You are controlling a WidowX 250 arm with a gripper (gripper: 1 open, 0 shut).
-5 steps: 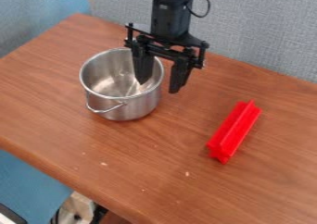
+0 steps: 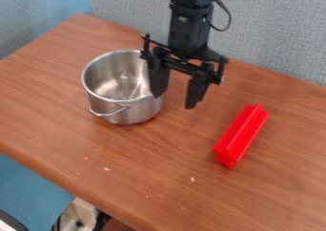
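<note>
My black gripper [image 2: 176, 87] hangs from the top centre, open, with its left finger over the right rim of a steel pot [image 2: 109, 87] and its right finger outside, above the table. The pot stands on the wooden table [image 2: 140, 178] and has a wire handle at the front. A red bar-shaped object [image 2: 241, 135] lies on the table to the right. I cannot tell if the left finger touches the pot.
A grey textured wall [image 2: 274, 30] runs behind the table. The front and centre of the tabletop are clear. A blue surface shows past the table's lower-left edge.
My gripper has moved a little to the right, from over the pot's inside toward its right rim. The pot and red object have not moved.
</note>
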